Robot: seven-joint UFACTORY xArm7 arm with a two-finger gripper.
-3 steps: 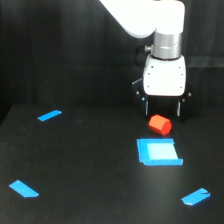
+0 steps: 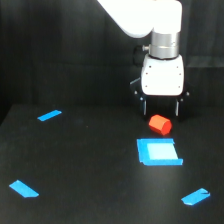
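Observation:
A small red-orange block [image 2: 160,125] rests on the black table, just behind a blue-taped square with a white middle [image 2: 161,152]. Above and slightly behind the block hangs my white gripper [image 2: 161,108], pointing down. Its two dark fingers stand wide apart, one on each side, and the gap between them looks empty. The block appears to be below the fingertips; exact height is hard to judge against the dark background.
Strips of blue tape mark the table: one at the back left [image 2: 50,115], one at the front left [image 2: 24,188] and one at the front right [image 2: 196,197]. The left and middle of the table are bare. A black curtain [image 2: 60,50] hangs behind.
My gripper has shifted very slightly to the left. Its fingers remain apart, and the block sits in the same place.

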